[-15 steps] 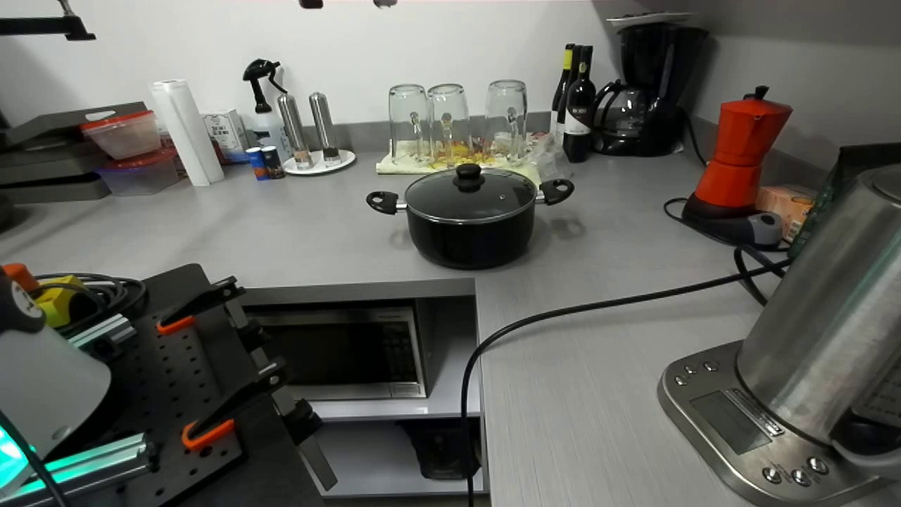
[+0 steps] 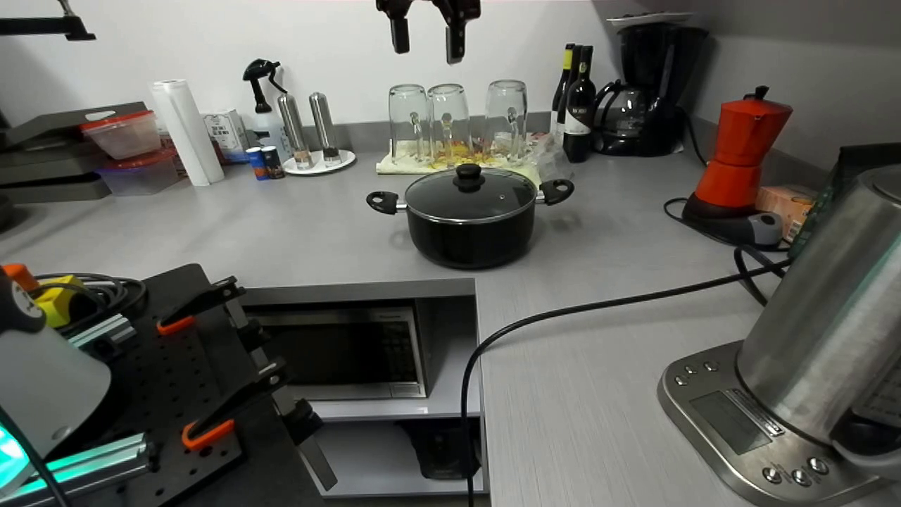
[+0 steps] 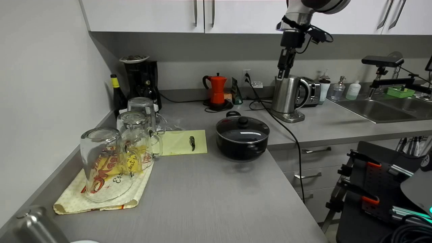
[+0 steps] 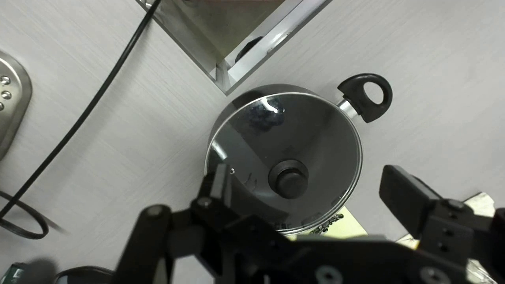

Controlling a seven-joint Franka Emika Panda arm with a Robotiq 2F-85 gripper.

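Observation:
A black pot (image 2: 473,241) stands upright on the grey counter near its inner corner, its glass lid (image 4: 322,137) resting on top. The lid's round black knob (image 4: 291,182) rises at the middle. High above the pot, my gripper (image 2: 428,46) points down with its two fingers well apart and nothing between them. From the wrist, the lid knob shows between the fingers, well below them. One side handle (image 4: 378,99) is plain in the wrist view; the gripper hides the other there. In the second exterior view the gripper (image 3: 282,75) also hangs clear of the pot.
Upturned glass mugs (image 3: 106,162) stand on a cloth behind the pot, wine bottles (image 2: 579,110) beside them. A black cable (image 2: 591,308) crosses the counter near the steel kettle (image 2: 828,321). Left of the pot the counter (image 2: 279,228) is clear.
My gripper has come down and moved right in the first exterior view; only its fingertips showed at the top edge before. The pot and lid have not moved.

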